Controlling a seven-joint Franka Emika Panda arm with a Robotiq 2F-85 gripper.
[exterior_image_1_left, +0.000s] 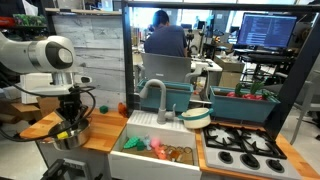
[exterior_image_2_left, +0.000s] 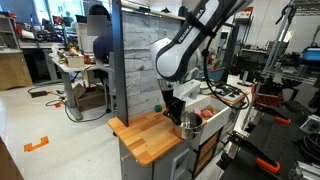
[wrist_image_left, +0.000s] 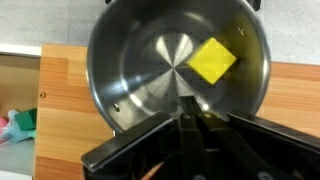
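Observation:
A shiny steel pot (wrist_image_left: 140, 62) fills much of the wrist view, with a yellow sponge (wrist_image_left: 211, 61) lying inside. It is at the front of the wooden counter at the left in exterior view 1, where the pot (exterior_image_1_left: 72, 139) seems tipped toward that camera and a bit of yellow shows. My gripper is shut at the pot's near rim, its fingertips showing against the interior. The hand covers that stretch of rim, so whether any metal is between the fingers is hidden. In exterior view 2 the pot (exterior_image_2_left: 187, 128) is at the counter's edge.
Right of the pot, the wooden counter (exterior_image_1_left: 105, 130) has bare room. Beyond it come a white sink (exterior_image_1_left: 128, 165) with several colored items in it, a faucet (exterior_image_1_left: 160, 95) and a stove (exterior_image_1_left: 245, 150). A plank wall stands behind the arm.

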